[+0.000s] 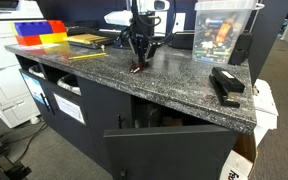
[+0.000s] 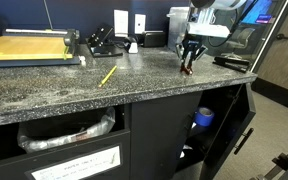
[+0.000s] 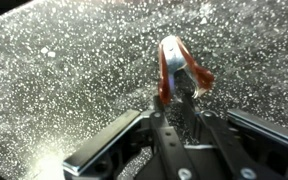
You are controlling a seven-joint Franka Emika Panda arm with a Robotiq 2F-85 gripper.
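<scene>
A small tool [image 3: 171, 52] with a silver bent middle and two reddish-brown arms lies on the speckled dark countertop [image 3: 74, 75]. My gripper is right at the ends of these arms in the wrist view, its dark fingers close together. Whether they grip the tool is hard to make out. Exterior view 1 shows the gripper [image 1: 138, 68] pointing down at the counter, partly covering the tool. From the other side, the gripper [image 2: 186, 70] reaches down around the tool's reddish part.
A clear bin [image 1: 222, 30] of mixed items stands at the back right, and a black stapler-like object [image 1: 226, 86] lies near the right edge. Left of the arm are a yellow pencil [image 2: 109, 75] and a yellow board [image 2: 24, 47]. An open cabinet door [image 1: 169, 153] hangs below the counter.
</scene>
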